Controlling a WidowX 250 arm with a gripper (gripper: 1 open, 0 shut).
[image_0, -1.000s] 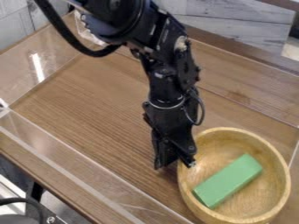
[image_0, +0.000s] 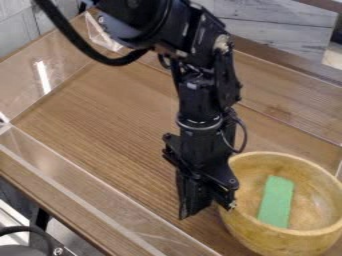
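My black gripper (image_0: 201, 195) hangs low over the wooden tabletop, shut, its tips at the left rim of a yellow bowl (image_0: 310, 240); whether the rim is between the fingers is hard to tell. The bowl sits at the lower right with a green block (image_0: 274, 203) lying inside it.
The wooden table (image_0: 94, 120) is clear to the left and behind. A raised edge runs along the front left, with dark items beyond it. A white-grey wall is at the back.
The gripper has moved down toward the front. The bowl has shifted, and the green block in it now lies more upright in the image.
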